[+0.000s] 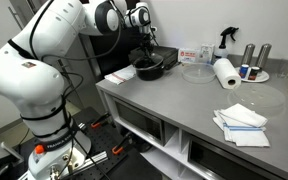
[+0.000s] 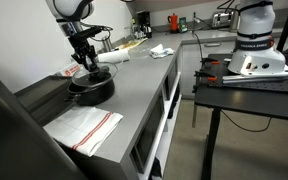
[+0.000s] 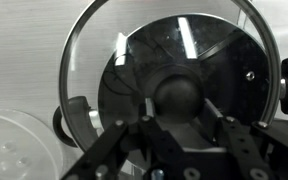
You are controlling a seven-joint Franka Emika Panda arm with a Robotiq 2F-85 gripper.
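Note:
A black pot (image 1: 151, 73) stands at the far left end of the counter. Its clear glass lid (image 3: 84, 62) has a metal rim and a round black knob (image 3: 177, 96). My gripper is shut on that knob, with a finger at either side of it. In exterior view 2 the gripper (image 2: 91, 66) is over the pot (image 2: 90, 91), with the lid (image 2: 106, 73) beneath it. From the wrist, the lid's rim lies off-centre from the pot's dark inside, toward the left. Whether any part of the lid touches the pot, I cannot tell.
A clear bowl (image 3: 16, 145) sits close beside the pot. Folded white cloth (image 2: 86, 130) lies on its other side, near the counter edge. Farther along the counter are a paper roll (image 1: 226, 73) and more white cloths (image 1: 242, 125). The counter's middle is bare.

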